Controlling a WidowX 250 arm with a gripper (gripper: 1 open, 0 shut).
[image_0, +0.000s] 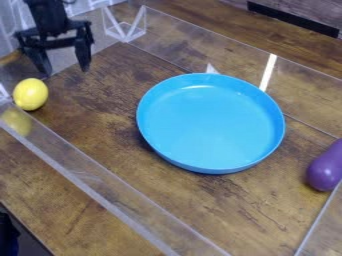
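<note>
My black gripper (62, 50) is at the top left, open, its dark fingers spread above the table with nothing seen between them. A yellow lemon-like object (31, 94) lies at the left, below the gripper, by the clear wall. A large light-blue plate (210, 122) sits in the middle right. A purple eggplant-like object (325, 166) lies at the far right edge.
Clear plastic walls (107, 205) border the wooden table (107, 130) along the lower left and top. Bare wood lies between the lemon and the plate.
</note>
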